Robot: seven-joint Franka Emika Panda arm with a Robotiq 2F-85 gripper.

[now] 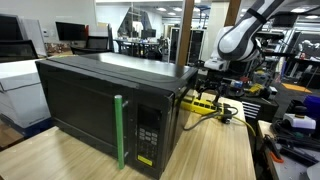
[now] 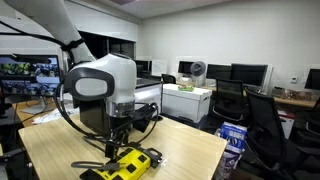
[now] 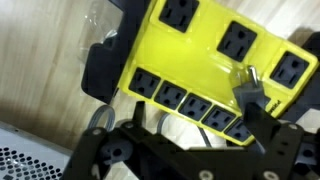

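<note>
A yellow power strip (image 3: 220, 62) with rows of black outlets lies under my open gripper in the wrist view. On the strip rests a dark plug (image 3: 250, 95), its metal prongs pointing away from the gripper, close to the right finger. Nothing shows between the fingers. Exterior view 2 shows the strip (image 2: 124, 168) on the table beneath the arm, with cables around it. Beyond the microwave's right side, exterior view 1 shows part of the strip (image 1: 202, 105) below the arm; the fingertips are hard to make out there.
A large black microwave (image 1: 105, 105) stands on the wooden table beside the strip. In the wrist view, a perforated metal panel (image 3: 28, 155) is at lower left and a clear plastic piece (image 3: 100, 25) at upper left. The table's right part (image 2: 190, 150) is otherwise bare.
</note>
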